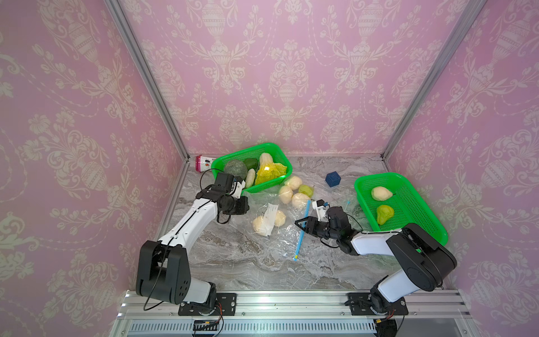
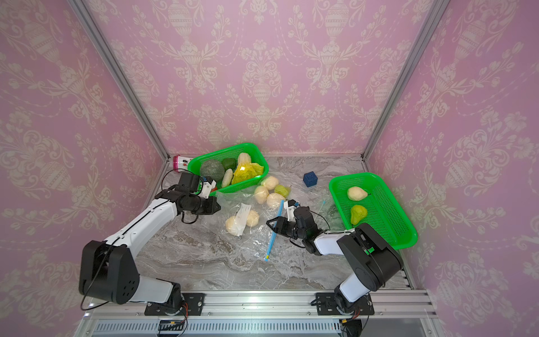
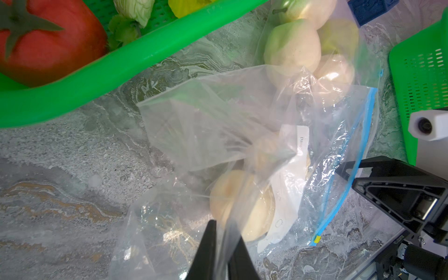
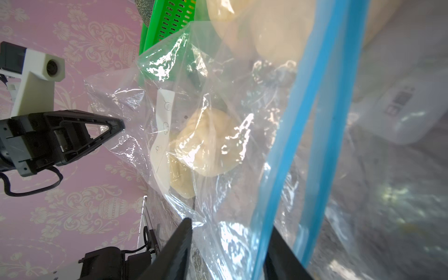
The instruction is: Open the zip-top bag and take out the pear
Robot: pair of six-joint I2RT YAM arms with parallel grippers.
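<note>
The clear zip top bag (image 1: 269, 233) lies in the middle, pale round fruit (image 3: 242, 205) and a white label inside, its blue zip strip (image 4: 289, 140) running front to back on its right. More pale and yellow-green pears (image 1: 306, 190) lie under plastic behind it. My left gripper is at the bag's left side, fingers part open around or just above a fold of plastic; whether they grip it is unclear. My right gripper is at the zip strip, fingers apart with plastic between or beneath them.
A green basket (image 2: 235, 148) of vegetables stands at back left; another green basket (image 1: 415, 224) with two pears is at right. A blue cube (image 1: 333, 179) sits at the back. The front left table is clear.
</note>
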